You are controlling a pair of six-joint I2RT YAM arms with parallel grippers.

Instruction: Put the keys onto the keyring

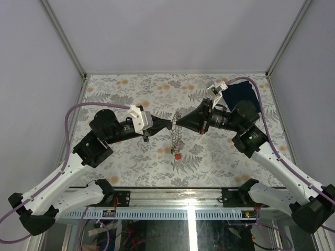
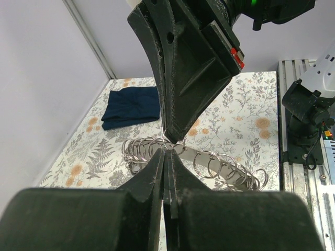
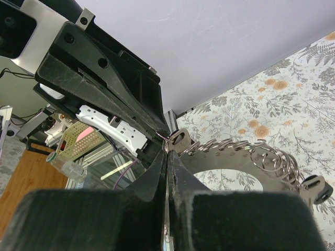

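The keyring is a flat metal band [image 3: 246, 159] strung with several thin wire rings [image 3: 269, 157]; it hangs between the two grippers, with a red piece [image 1: 178, 156] at its lower end. My left gripper is shut on a thin part of it at the top. Nearly tip to tip with it, my right gripper is shut; a thin wire touches its tips, and whether it is pinched I cannot tell. Metal end pieces [image 3: 316, 189] show on the band. Single keys cannot be made out.
A folded dark blue cloth [image 1: 241, 96] lies at the back right of the flower-patterned table. The table around the grippers is clear. A metal rail [image 1: 172, 198] runs along the front edge.
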